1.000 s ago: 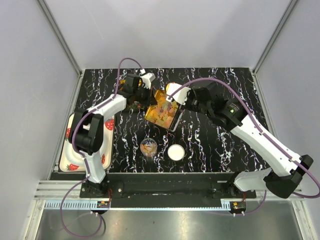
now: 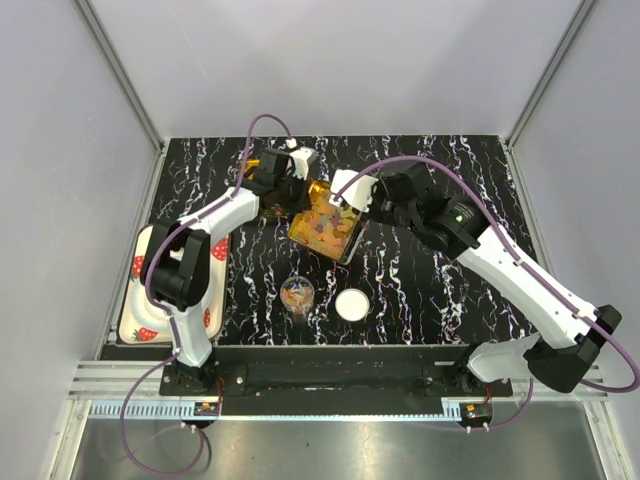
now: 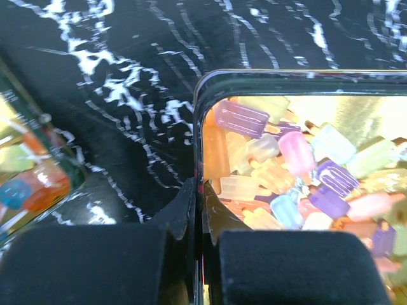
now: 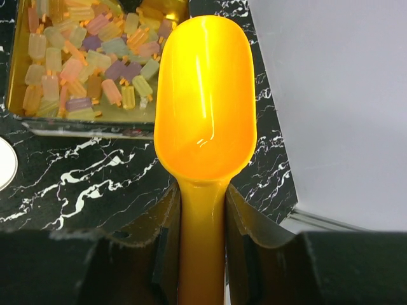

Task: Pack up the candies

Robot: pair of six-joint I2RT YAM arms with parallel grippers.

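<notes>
A clear amber-tinted box of popsicle-shaped candies stands mid-table, turned at an angle. My left gripper is shut on the thin rim of that box at its left side, the wall running between the fingers. A yellow scoop is held by its handle in my right gripper, which is shut on it beside the box. The scoop's bowl looks empty. In front of the box a small clear jar has some candies inside; a round white lid lies to its right.
A second candy box stands at the back left, partly hidden by the left arm. A strawberry-patterned tray lies at the left edge. Dark marble surface is free at the right and front.
The left gripper and the box's near end have shifted very slightly. Jar and lid look unmoved.
</notes>
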